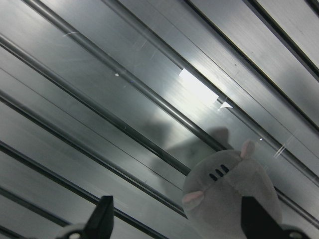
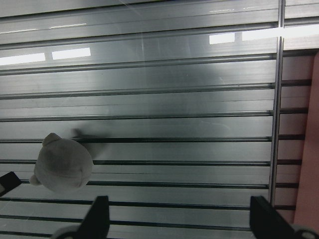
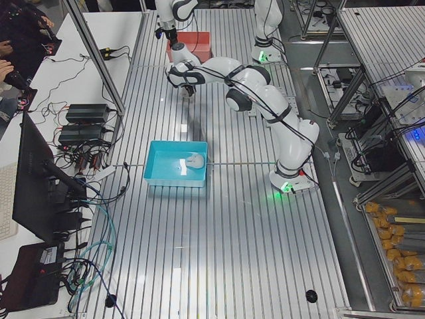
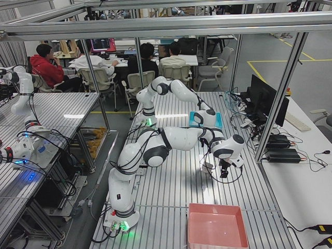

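Observation:
A grey plush toy (image 1: 229,189) with pink ears and dark stripes lies on the slatted metal table in the left wrist view, between the spread fingertips of my open left gripper. In the right wrist view the plush (image 2: 65,164) sits to the left, beyond my right gripper, which is open and empty. A blue bin (image 3: 176,181) holds a pale object (image 3: 195,160). A pink bin (image 4: 218,244) stands at the other end of the table.
Both arms reach over the middle of the table, close to each other. A monitor (image 3: 33,179), cables and power units line one long side. The table surface beyond the blue bin is clear.

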